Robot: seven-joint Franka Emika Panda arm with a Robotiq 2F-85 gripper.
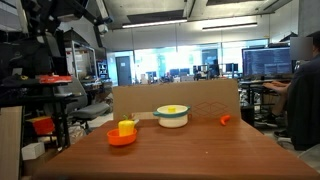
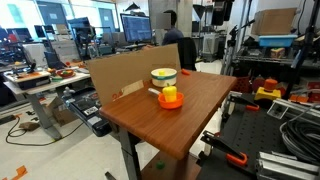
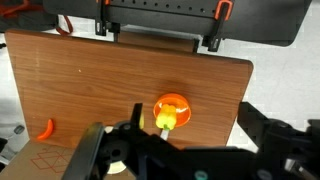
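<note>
On the brown table, an orange bowl holds a yellow block. A pale handle-like piece sticks out at the bowl's side. Behind it stands a white pot with a teal rim and something yellow inside. A small red-orange object lies to the pot's right. My gripper is open high above the table, and nothing shows between its fingers. In the wrist view the bowl appears between the fingers, far below, while the gripper hides most of the pot.
An upright cardboard panel borders the table's far side. Much of the tabletop is bare, chiefly right of the bowl in exterior view 1. A person sits at a desk beyond the table's right side.
</note>
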